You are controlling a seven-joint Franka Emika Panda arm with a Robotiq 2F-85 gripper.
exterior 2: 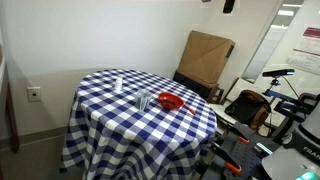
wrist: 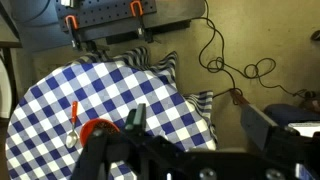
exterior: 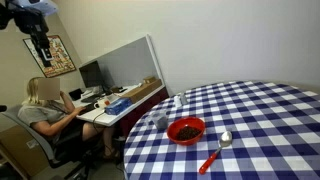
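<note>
High above the floor, off the table's side, my gripper stands open with nothing between its fingers. In exterior view 1 the arm (exterior: 34, 17) shows at the top left, well away from the table objects. A red bowl (exterior: 172, 128) with dark contents sits on the checked cloth. Beside it lies a spoon with a red handle (exterior: 208, 162) and a metal head. A greyish cup (exterior 2: 143, 100) stands close to the bowl, and a small white container (exterior 2: 119, 84) is farther back. In the wrist view the gripper partly hides the bowl (wrist: 86, 130); the spoon (wrist: 73, 125) is clear.
The blue-and-white checked tablecloth (exterior: 260, 115) has wide bare areas. A person (exterior: 52, 115) sits at a desk with a monitor (exterior: 93, 77) near the table. Black cables (wrist: 225, 68) run across the floor. A large brown cardboard panel (exterior 2: 205, 57) stands behind the table.
</note>
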